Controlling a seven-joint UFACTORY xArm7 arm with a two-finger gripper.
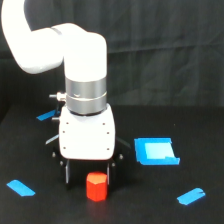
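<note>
A red block (97, 187) rests on the black table just beneath the gripper in the camera view. Above it, my white gripper (91, 178) points downward with its thin dark fingers spread apart, one at each side of the block in this view. A gap shows between the left finger (68, 173) and the block; the right finger stands closer to it. Whether the block is level with the fingertips in depth, I cannot tell.
To the right lies a blue-edged square with a pale centre (158, 151). Blue tape strips lie at the front left (21, 188), front right (191, 196) and back left (47, 115). Most of the black table is bare.
</note>
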